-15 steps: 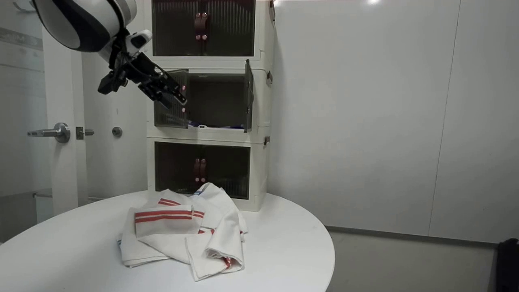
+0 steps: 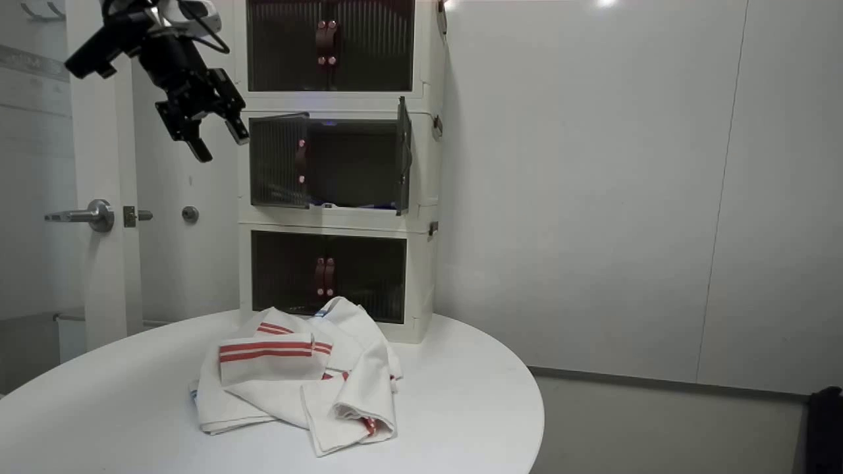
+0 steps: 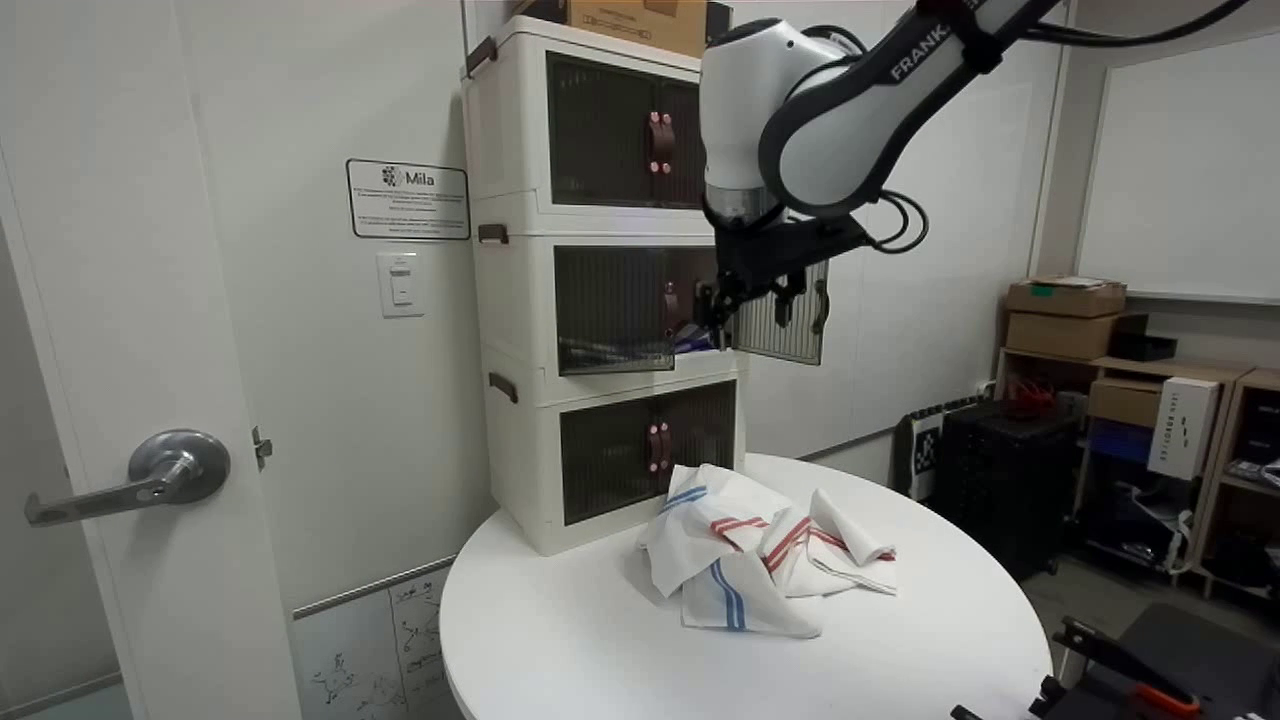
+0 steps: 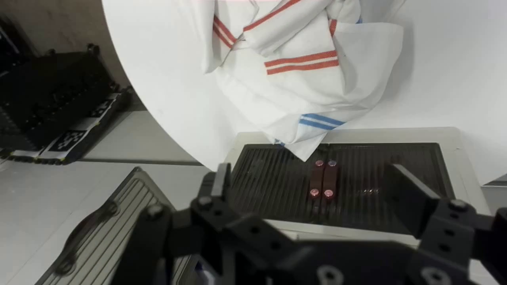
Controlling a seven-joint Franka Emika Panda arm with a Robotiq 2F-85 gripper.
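A crumpled white cloth (image 2: 276, 391) with red and blue stripes lies on the round white table, against the front of the bottom cabinet (image 2: 328, 276). Both doors of the middle cabinet (image 2: 355, 162) stand ajar, and something blue-purple shows on its floor. My gripper (image 2: 225, 150) hangs high and to the left of that cabinet in exterior view 1, clear of the cloth. Its fingers are spread with nothing between them. From the wrist, the gripper looks down past the bottom cabinet's closed doors to the cloth (image 4: 304, 90).
The top cabinet (image 2: 330, 43) is closed. One open door (image 4: 121, 223) of the middle cabinet juts out near the gripper in the wrist view. Bare table (image 3: 576, 624) surrounds the cloth. A room door with a handle (image 2: 99, 216) stands at left.
My gripper has drawn back left from the middle cabinet's left door and now points more downward, its fingers seen apart. That door has shifted slightly. The cloth lies unchanged.
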